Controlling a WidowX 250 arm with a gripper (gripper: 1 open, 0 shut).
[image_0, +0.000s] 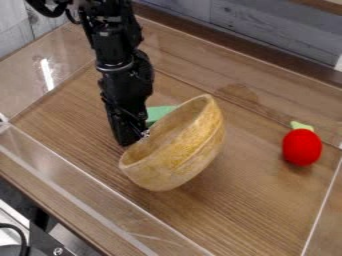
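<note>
My black gripper (130, 135) is down at the back-left side of a tan wooden bowl (171, 155), which is tipped steeply with its right rim raised. Whether anything is between the fingers is hidden by the bowl and the dark arm. A green object (159, 113) lies behind the bowl, partly hidden by it.
A red tomato-like object (302, 148) with a pale green piece (302, 126) behind it lies on the right of the wooden table (241, 220). The back and front right of the table are clear. Cables show at the lower left.
</note>
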